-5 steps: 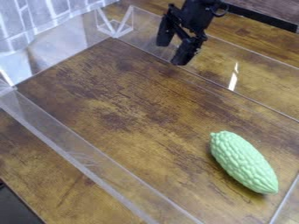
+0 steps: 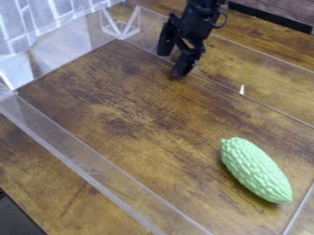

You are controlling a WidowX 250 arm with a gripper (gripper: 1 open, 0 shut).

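Observation:
A black robot gripper (image 2: 179, 57) hangs at the top middle, by the back clear wall of the tray, with its dark fingers apart and no object visible between them. A pale green bumpy gourd (image 2: 254, 169) lies on the wooden surface at the lower right, well away from the gripper.
Clear low walls (image 2: 86, 163) border the wooden work area (image 2: 135, 128) on several sides. A white patterned cloth (image 2: 37, 27) is at the upper left. A small white sliver shows right of the gripper. The middle and left of the area are empty.
The gripper has shifted slightly left and downward and changed its angle, looking narrower from this view. The gourd has not moved.

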